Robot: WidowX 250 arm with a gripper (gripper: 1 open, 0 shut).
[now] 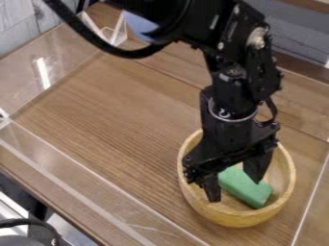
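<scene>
My black gripper (229, 170) is lowered into a yellow bowl (232, 216) at the right of the camera view, its fingers apart over a green block (249, 194). The block lies in the bowl, partly hidden by the gripper; whether the fingers touch it cannot be told.
Bare wooden surface (103, 125) fills the left and middle, with clear strips along its edges. A clear plastic corner piece is at the back left, partly hidden by the arm. A black cable lies at the bottom left corner.
</scene>
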